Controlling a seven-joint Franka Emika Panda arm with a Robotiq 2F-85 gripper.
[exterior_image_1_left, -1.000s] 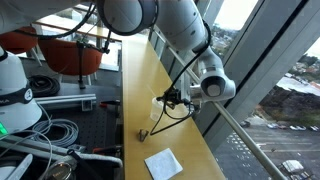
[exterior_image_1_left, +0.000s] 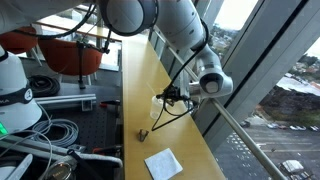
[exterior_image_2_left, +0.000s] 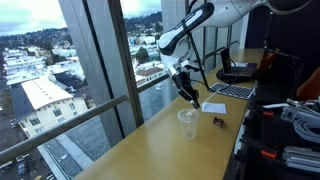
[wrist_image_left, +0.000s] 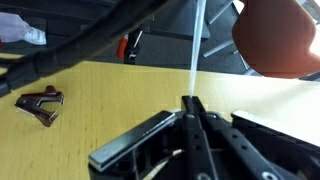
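Note:
In the wrist view my gripper has its fingertips together, shut. A thin white stick, like a straw (wrist_image_left: 196, 50), runs from between the fingertips to the top of that view. Close below the gripper (exterior_image_2_left: 194, 104) stands a clear cup (exterior_image_2_left: 188, 124) on the wooden table. From the other side, the cup (exterior_image_1_left: 157, 106) shows pale beside the gripper (exterior_image_1_left: 174, 101). Most of the cup is hidden by the gripper in the wrist view, and the stick's lower end cannot be made out.
A small dark staple remover (wrist_image_left: 40, 103) lies near the table's edge. A white sheet of paper (exterior_image_1_left: 162, 165) lies flat on the table (exterior_image_2_left: 110, 155). Windows line one long side. A red-brown chair (wrist_image_left: 275, 38) stands beyond the table. Much of the tabletop is bare.

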